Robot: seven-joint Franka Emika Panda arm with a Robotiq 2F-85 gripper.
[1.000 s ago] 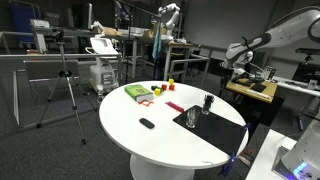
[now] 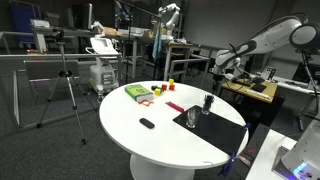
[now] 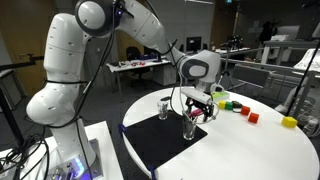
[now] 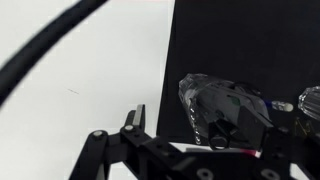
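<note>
In the wrist view my gripper is open above the black mat (image 4: 215, 45), with its fingers toward the bottom of the picture. Ahead of and partly between them shows a clear glass (image 4: 205, 95) with dark, pen-like items in it. A second clear glass (image 4: 311, 101) is cut off at the right edge. From the second exterior view, the glass holding the items (image 3: 189, 127) stands on the mat below my gripper (image 3: 196, 98), and the other glass (image 3: 164, 110) stands farther left. Contact between the fingers and the glass cannot be made out.
On the white round table (image 2: 130, 135) lie a black object (image 2: 147, 123), a red item (image 2: 175, 107), a green book (image 2: 138, 91) and several coloured blocks. Blue strips (image 3: 151, 165) lie near the mat. Much of the table's left half in exterior view 1 is clear.
In exterior view 1 the arm's hand has shifted left, closer to the glasses. The glasses and the other table objects have stayed where they were.
</note>
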